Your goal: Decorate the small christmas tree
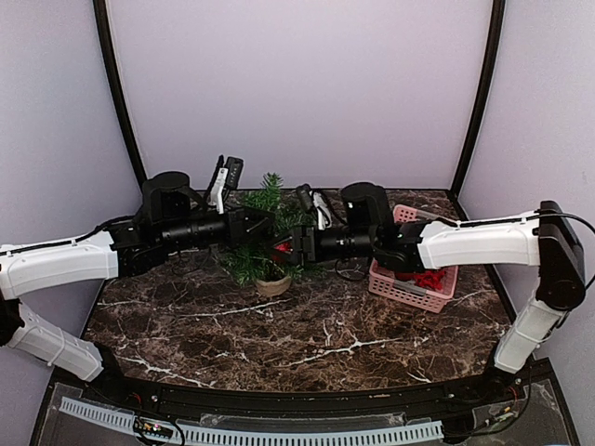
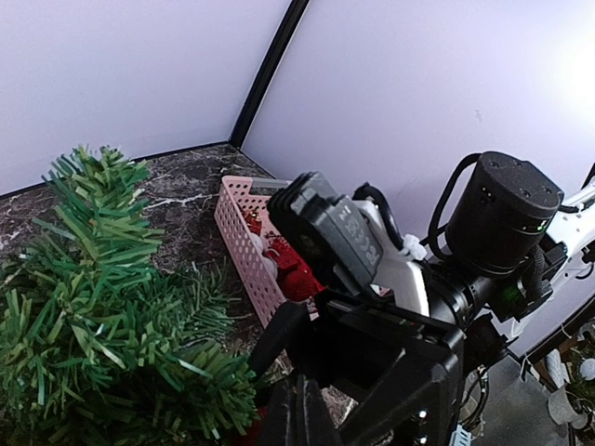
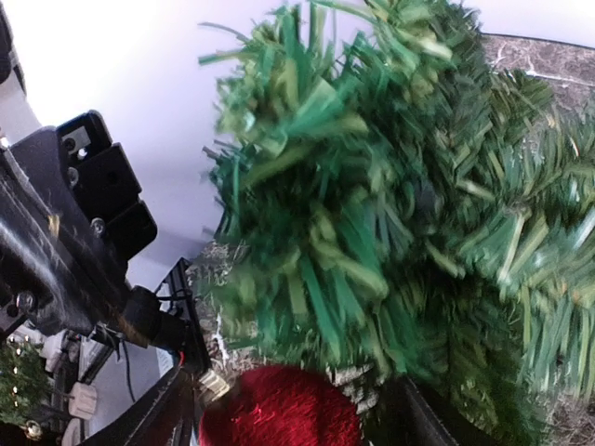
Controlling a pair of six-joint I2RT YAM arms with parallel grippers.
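The small green tree (image 1: 271,190) stands in a pot (image 1: 272,287) at the middle back, partly hidden by both arms. My left gripper is shut, with nothing seen between its fingers, beside the tree's front branches. My right gripper faces it from the right. Between its part-open fingers sits a red fuzzy ornament (image 3: 279,418), low among the branches; whether the fingers press on it I cannot tell. The red piece is mostly hidden in the top view.
A pink basket (image 1: 411,302) with red ornaments stands at the right of the table. Bare marble lies in front of the pot. Walls close off the back and sides.
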